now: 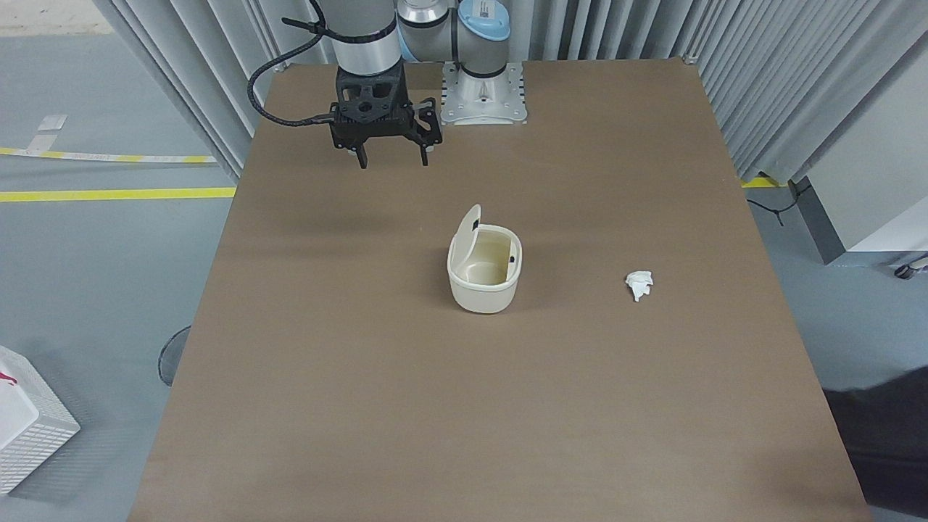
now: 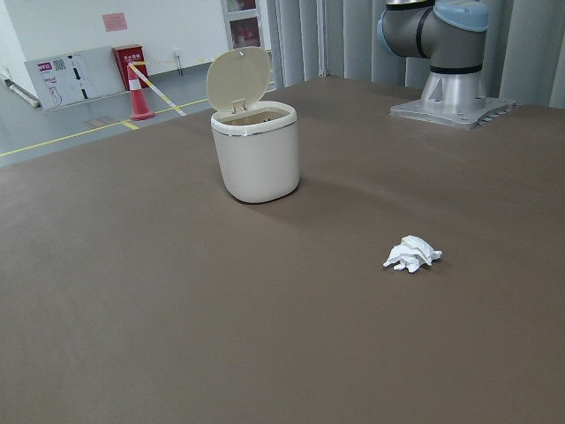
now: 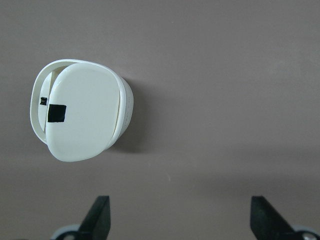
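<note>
A small white bin [image 1: 483, 294] stands upright at the middle of the brown table, its lid [image 2: 238, 78] raised; the wrist view shows it [image 3: 82, 112] left of centre from above. A crumpled white paper [image 1: 639, 283] lies to its right in the front view and in the right foreground of the left view [image 2: 412, 253]; the wrist view does not show it. My black gripper [image 1: 394, 164] hangs near the far edge of the table, behind the bin, open with nothing between its fingers.
The arm's base [image 1: 483, 104] sits at the table's back edge [image 1: 609, 69]. The rest of the tabletop is clear. Curtains hang behind it, and floor shows at both sides.
</note>
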